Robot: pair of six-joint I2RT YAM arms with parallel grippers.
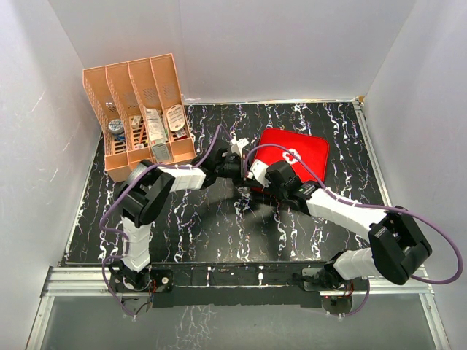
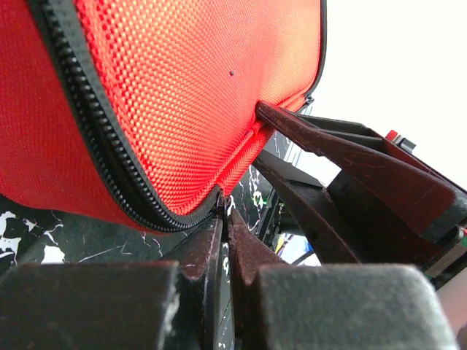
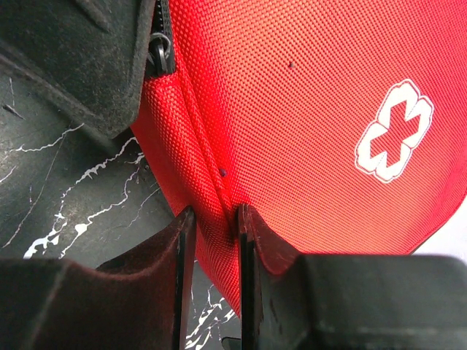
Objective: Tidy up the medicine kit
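A red medicine bag [image 1: 312,152] with a white cross emblem [image 3: 394,131] and a black zipper [image 2: 98,127] lies at the table's right side. My right gripper is shut on a fold of the bag's red fabric near the corner. Beside it, my left gripper has its fingers together at the zipper's end, close against the bag. A zipper pull [image 3: 158,55] shows next to the left gripper in the right wrist view; whether those fingers pinch it cannot be told. The bag's inside is hidden.
At the back left stands an orange divided rack [image 1: 118,160] with a jar [image 1: 116,127], a white box [image 1: 155,127] and other small items. Both arms meet closely over the bag's left corner. The front of the black marbled table [image 1: 219,237] is clear.
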